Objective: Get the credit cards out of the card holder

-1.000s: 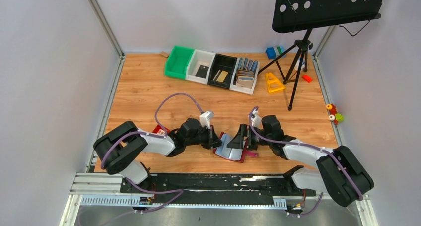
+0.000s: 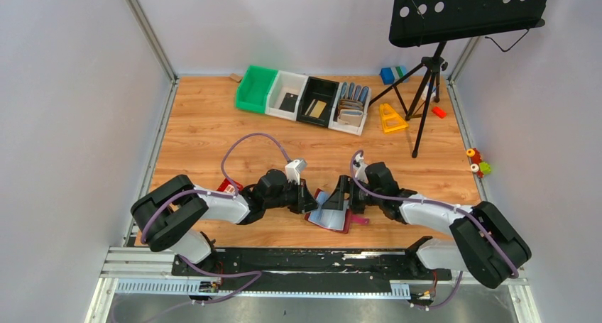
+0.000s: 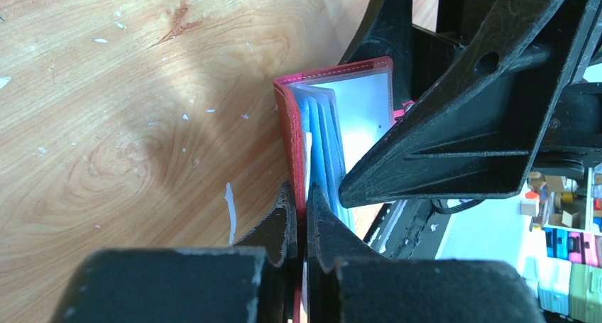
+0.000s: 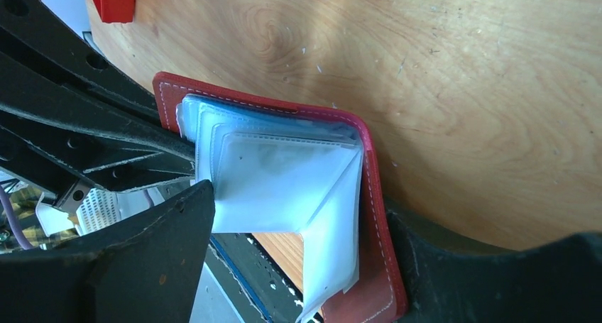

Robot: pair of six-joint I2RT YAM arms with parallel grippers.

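The red card holder [image 2: 346, 222] with clear bluish sleeves [image 2: 329, 218] is at the front middle of the table, between both grippers. My left gripper is shut on the holder's red spine, which runs down between its fingertips. My right gripper is part open over the holder's other side; in the left wrist view one of its dark fingers reaches across the sleeves, and in the right wrist view the sleeves lie between its fingers. Whether cards sit in the sleeves I cannot tell.
A row of bins [image 2: 289, 74] stands at the back. A black music stand [image 2: 468, 18], a yellow triangle piece [image 2: 392, 124] and small toys [image 2: 477, 163] are at the right. A red object [image 2: 227, 185] lies by my left arm. The table's middle is clear.
My right arm has shifted slightly toward the back and left over the last second. My left gripper has hardly moved.
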